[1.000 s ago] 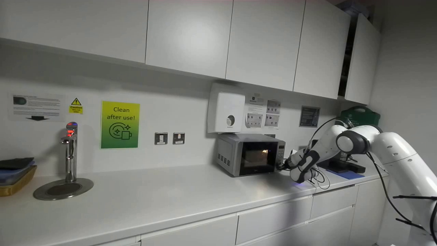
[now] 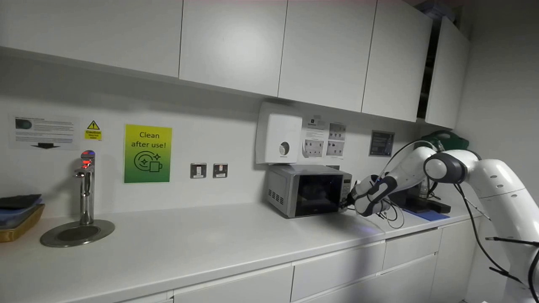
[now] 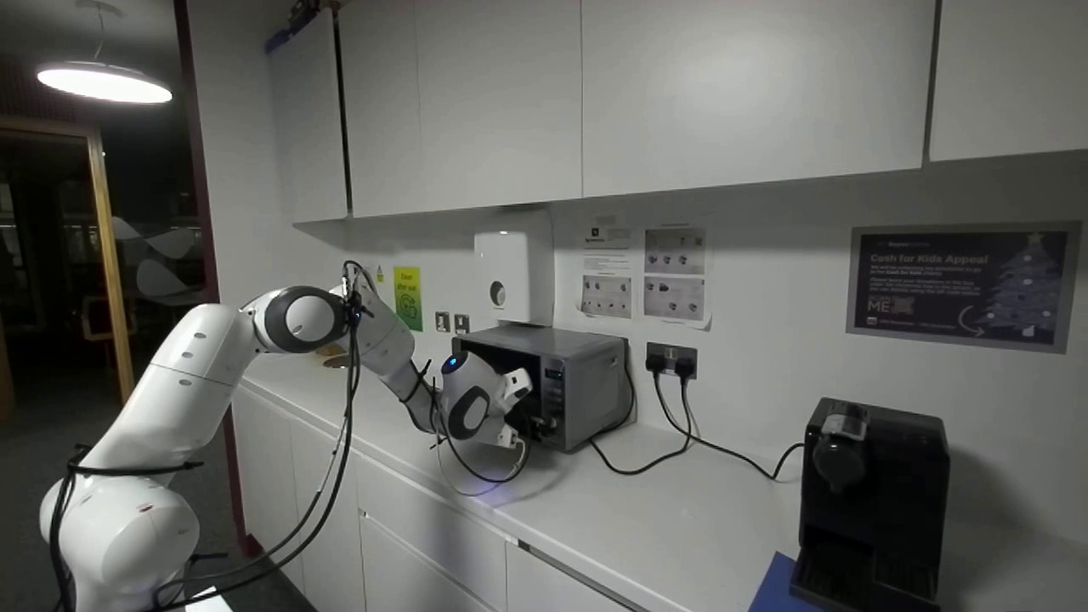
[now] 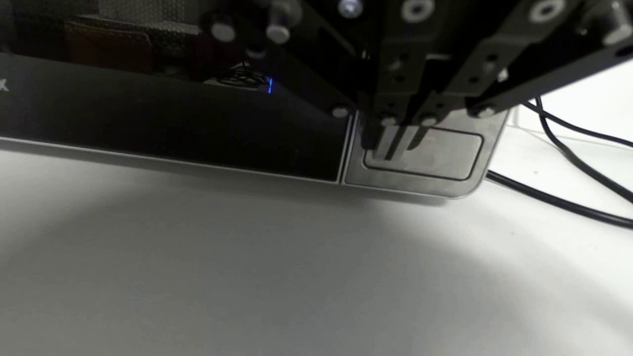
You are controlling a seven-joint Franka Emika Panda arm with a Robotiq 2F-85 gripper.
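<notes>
A silver microwave (image 2: 316, 192) with a black glass door stands on the counter against the wall. No light shows behind its door (image 4: 178, 112) in the wrist view, and the door looks closed along its right seam. My gripper is shut, nothing seen between its fingers. Its tips overlap the left part of the rectangular button (image 4: 448, 155) at the bottom of the control panel; whether they touch it cannot be told. The upper panel is covered by the gripper's dark linkage. From the side, the hand (image 3: 479, 398) is close before the microwave front.
Black power cables (image 3: 653, 464) run over the counter right of the microwave to a wall socket (image 3: 671, 361). A black coffee machine (image 3: 877, 500) stands farther right. Left of the microwave the counter (image 2: 202, 237) is clear as far as the tap (image 2: 87, 189).
The microwave interior was lit a second ago and is dark now. My arm has shifted slightly, with the wrist a little farther left and higher in exterior view 1.
</notes>
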